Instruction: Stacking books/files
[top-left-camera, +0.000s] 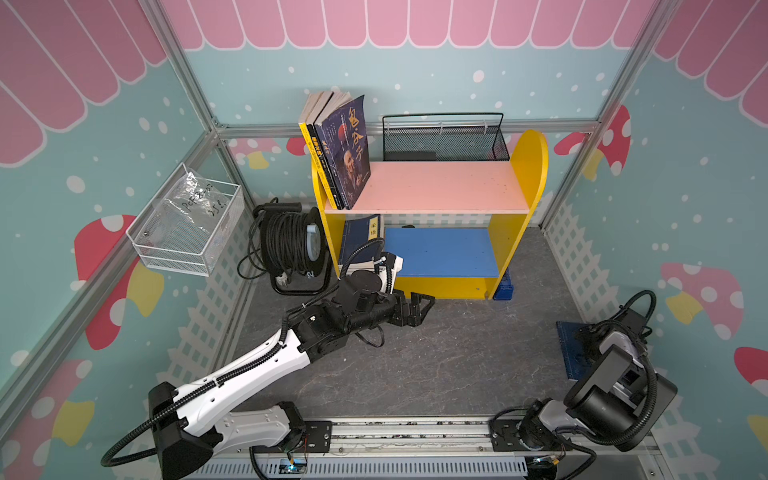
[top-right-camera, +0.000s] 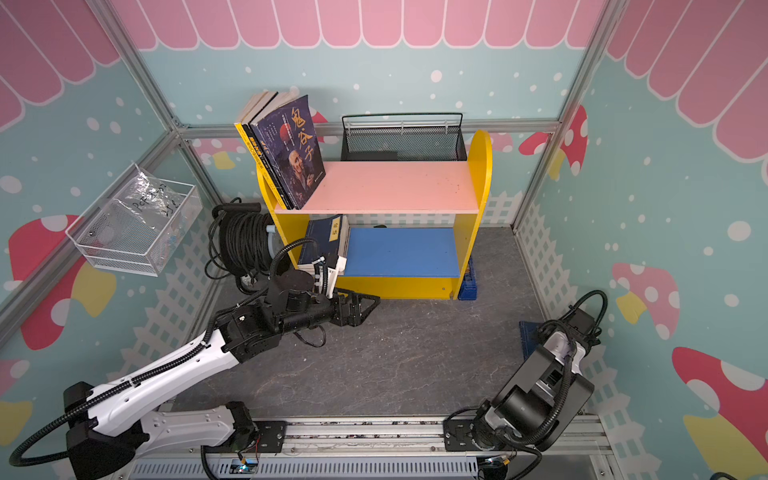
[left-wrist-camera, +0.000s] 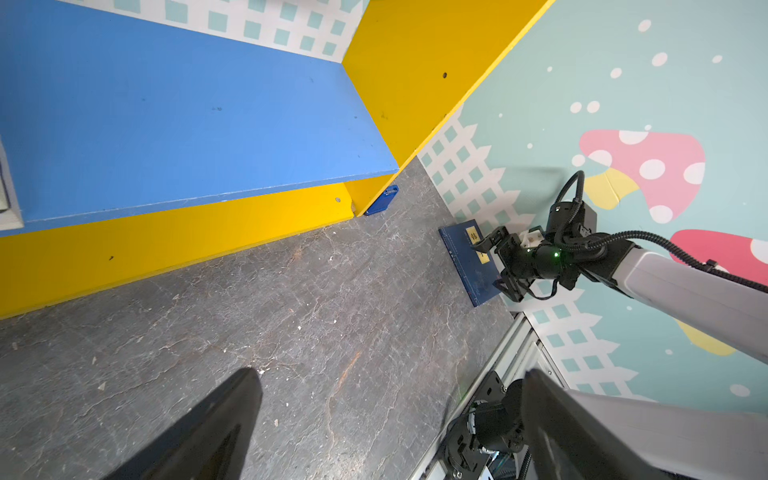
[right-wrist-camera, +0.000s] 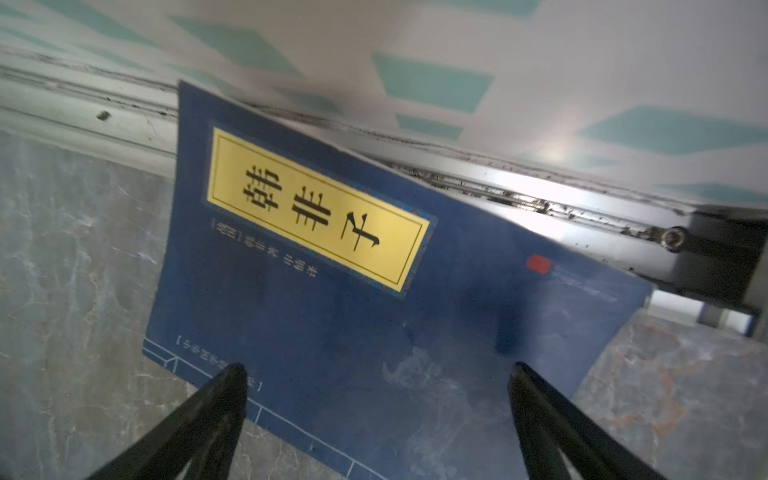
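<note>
A dark blue book with a yellow title label (right-wrist-camera: 320, 208) lies flat on the floor by the right wall; in the top left view only its left part (top-left-camera: 572, 352) shows beside the right arm. Over this book my right gripper stands open, its fingers (right-wrist-camera: 188, 424) apart with nothing held. My left gripper (top-left-camera: 420, 308) is open and empty in front of the shelf (top-left-camera: 448, 284). Several books, the front one purple (top-left-camera: 345, 152), lean at the left of the pink upper board. More dark blue books (top-right-camera: 321, 236) lie in a flat stack at the left of the blue lower board.
Right of the books, the pink board (top-left-camera: 448, 184) and blue board (left-wrist-camera: 200, 120) are bare. A black mesh basket (top-left-camera: 444, 136) is behind the shelf, a cable reel (top-left-camera: 292, 240) left of it. A blue object (top-left-camera: 504, 286) sits by its right foot. The middle floor is clear.
</note>
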